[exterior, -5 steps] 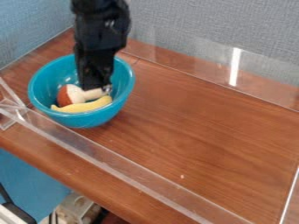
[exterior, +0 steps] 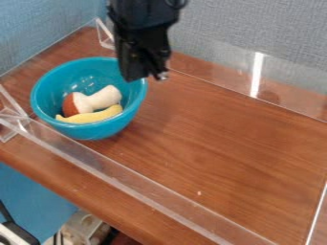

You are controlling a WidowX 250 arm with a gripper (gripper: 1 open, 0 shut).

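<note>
A teal bowl [exterior: 54, 88] sits on the wooden table at the left. Inside it lie a yellow banana-shaped item [exterior: 92, 116] and a white mushroom-shaped item [exterior: 102, 99] with a reddish round cap [exterior: 72, 105]. My dark gripper [exterior: 141, 67] hangs above the bowl's back right side, clear of the contents. It looks shut, with nothing visible between its fingers.
The right and middle of the table [exterior: 230, 163] are bare. Clear low walls edge the table, and grey padded panels stand behind. Cables and small parts lie below at the lower left.
My gripper has risen out of the bowl and moved to the right. The items in the bowl remain there.
</note>
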